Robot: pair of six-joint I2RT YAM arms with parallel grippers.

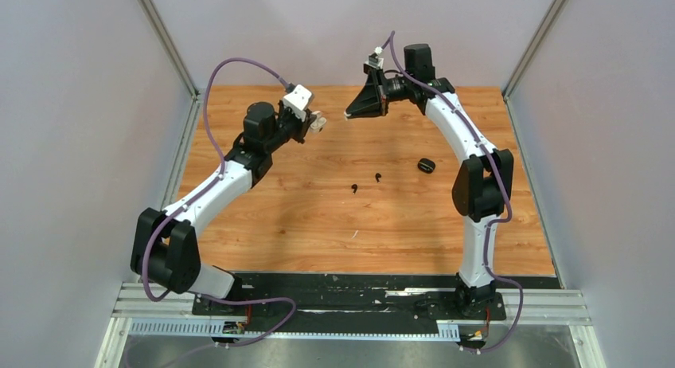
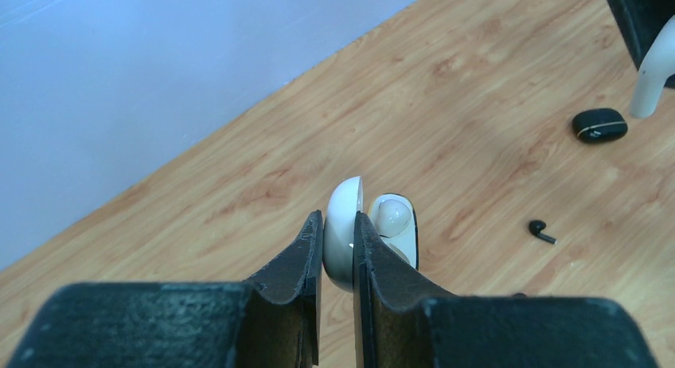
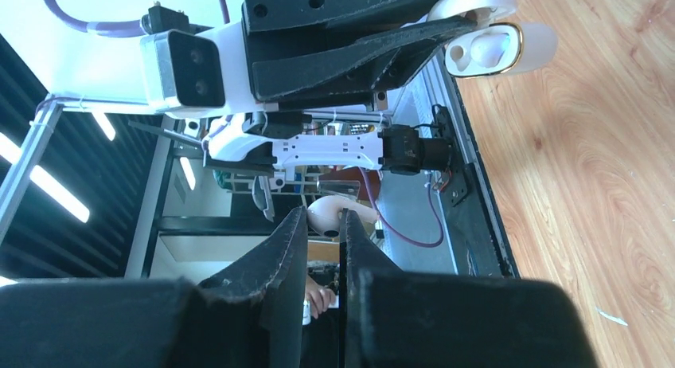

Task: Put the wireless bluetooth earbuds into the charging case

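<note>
My left gripper is shut on the white charging case, its lid raised and its wells visible in the right wrist view at the case (image 3: 521, 51). My right gripper is shut on a white earbud (image 3: 326, 213), which shows as a pale tip in the top view, across a short gap to the right of the case (image 1: 317, 123). In the left wrist view that earbud (image 2: 654, 69) is at the top right.
A black oval case (image 1: 426, 166) and two small black earbuds (image 1: 354, 188) (image 1: 378, 177) lie on the wooden table (image 1: 286, 232). Walls bound both sides; the front table area is fairly clear.
</note>
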